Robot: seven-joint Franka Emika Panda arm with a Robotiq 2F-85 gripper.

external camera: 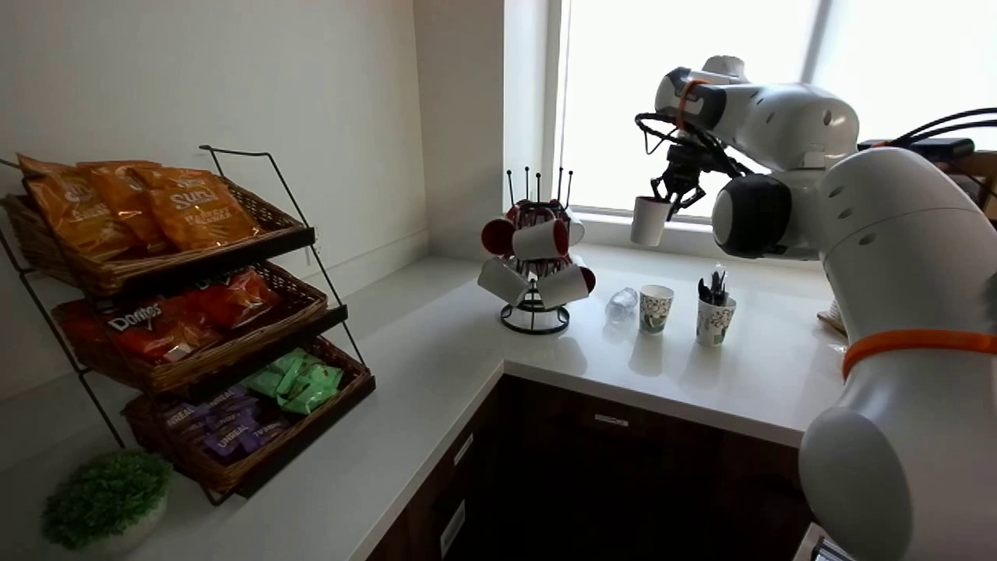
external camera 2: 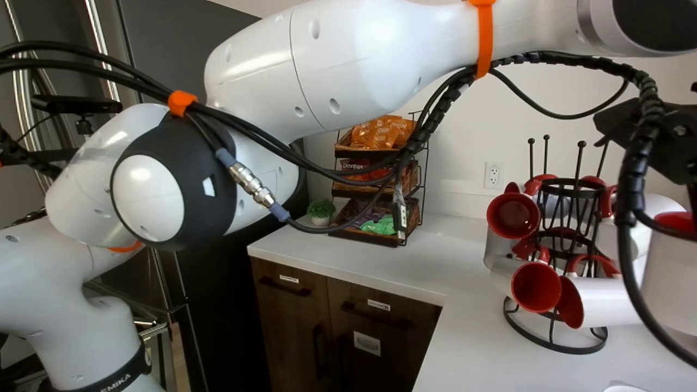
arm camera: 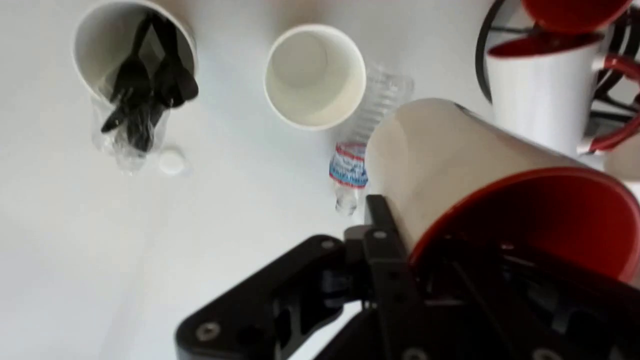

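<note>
A white mug [external camera: 649, 223] with a red inside hangs in the air above the counter, near the window. My gripper [external camera: 674, 198] is shut on it at its rim side. In the wrist view the mug [arm camera: 450, 162] fills the right, tilted, its red mouth toward the camera; one black finger [arm camera: 384, 231] lies against its outer wall, while the other is hidden in the dark by the mouth. At the right edge of exterior view 2, the mug [external camera 2: 673, 281] shows partly behind a cable. Left of it, a black wire rack [external camera: 534, 322] holds several similar mugs [external camera: 540, 240].
Below on the counter are a patterned paper cup [external camera: 656, 310], a cup with black cutlery [external camera: 715, 322] and a clear plastic bottle [external camera: 621, 305]. A snack rack [external camera: 266, 458] stands on the left counter beside a potted plant [external camera: 107, 500]. Counter between racks is clear.
</note>
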